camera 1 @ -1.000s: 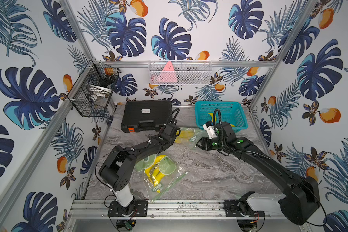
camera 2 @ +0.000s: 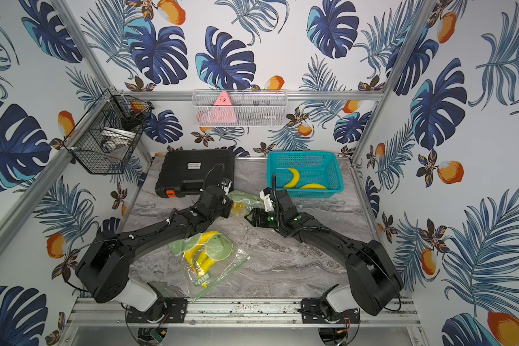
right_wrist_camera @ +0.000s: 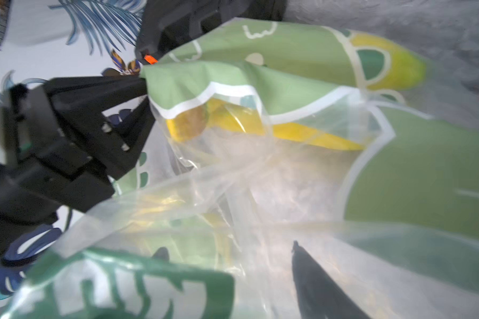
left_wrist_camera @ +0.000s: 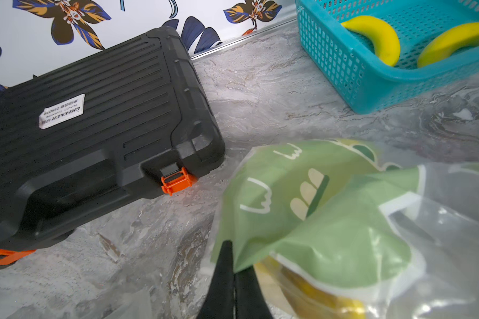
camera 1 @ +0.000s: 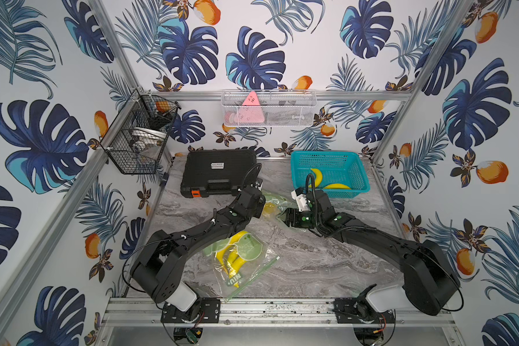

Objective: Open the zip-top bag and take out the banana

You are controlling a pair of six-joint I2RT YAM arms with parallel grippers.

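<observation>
The zip top bag (left_wrist_camera: 324, 223), clear film with green print, lies between my two grippers; yellow shows inside it. My left gripper is shut on a corner of its green film, and the right wrist view shows that corner lifted. Gaping clear film stretches across the right wrist view, with a banana (right_wrist_camera: 234, 118) partly showing under the green flap. My right gripper is open at the clear end with the NIU print. One dark finger (right_wrist_camera: 316, 284) shows through or against the film; whether it is inside the bag I cannot tell.
Another bag with bananas (camera 1: 233, 259) lies flat at the front left, beneath my left arm. A black case (camera 1: 219, 173) stands behind that arm. The teal basket (camera 1: 360, 167) at the back right holds 2 bananas. Front centre and right table are clear.
My right gripper has moved left along the bag, closer to my left gripper. The left gripper has shifted slightly left and forward. The bag's clear end has bunched up between them.
</observation>
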